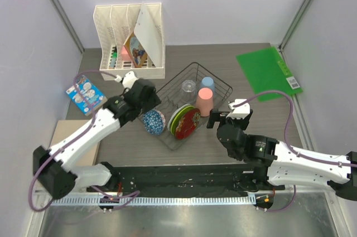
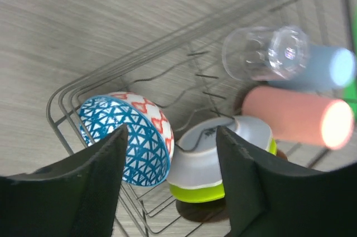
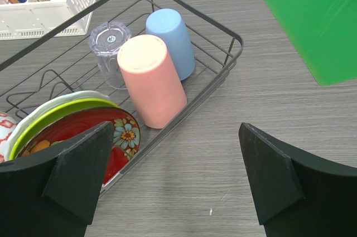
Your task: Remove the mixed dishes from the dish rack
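Observation:
The wire dish rack [image 1: 195,67] holds a blue patterned bowl [image 2: 122,136], several stacked plates with a red floral one [image 1: 187,124] outermost, a pink cup [image 1: 204,101], a blue cup [image 1: 207,83] and a clear glass [image 1: 188,88]. My left gripper is above the rack's left end, its fingers spread open over the patterned bowl, nothing visibly between them. My right gripper stands open just right of the rack, facing the red plate and pink cup, holding nothing.
A white organizer [image 1: 104,25] with boards and small items stands at the back left. A green mat [image 1: 262,72] lies at the right, a blue booklet [image 1: 83,95] and a tan board [image 1: 75,139] at the left. Bare table surrounds the rack's right side.

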